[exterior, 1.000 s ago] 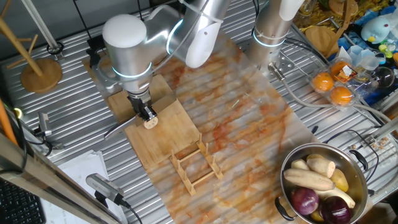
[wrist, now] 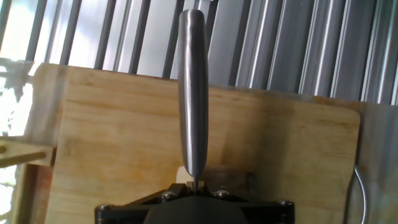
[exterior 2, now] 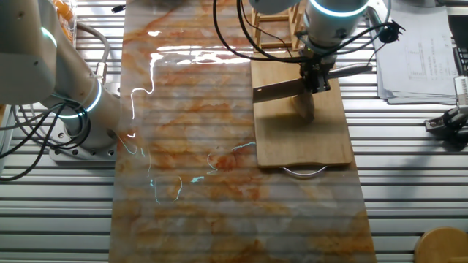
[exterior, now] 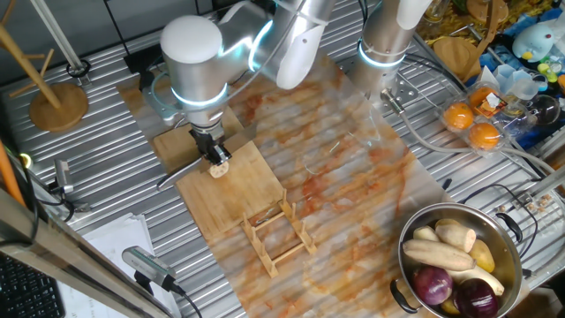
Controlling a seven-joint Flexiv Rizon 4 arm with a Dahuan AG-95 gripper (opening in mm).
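My gripper (exterior: 217, 159) is shut on a knife, over the wooden cutting board (exterior: 231, 196). In exterior view 2 the knife's blade (exterior 2: 276, 90) points left from the gripper (exterior 2: 316, 79) and its metal handle (exterior 2: 351, 71) sticks out right. The wrist view shows the handle (wrist: 194, 93) running up from the gripper. A pale round food piece with holes (exterior: 220, 169), like lotus root, is right at the blade below the fingers; in exterior view 2 this piece (exterior 2: 304, 107) stands on edge. Whether it touches the board or clings to the blade, I cannot tell.
A small wooden rack (exterior: 281, 238) stands beside the board. A steel pot (exterior: 408, 265) with several vegetables is at the lower right. Oranges in clear packaging (exterior: 483, 135) lie at the far right. Between board and pot the marbled mat (exterior: 362, 212) is clear.
Over the last second my gripper, knife and the round piece have shifted together a little right and up in exterior view 1. Compared with about a second ago, the gripper and knife have moved only slightly.
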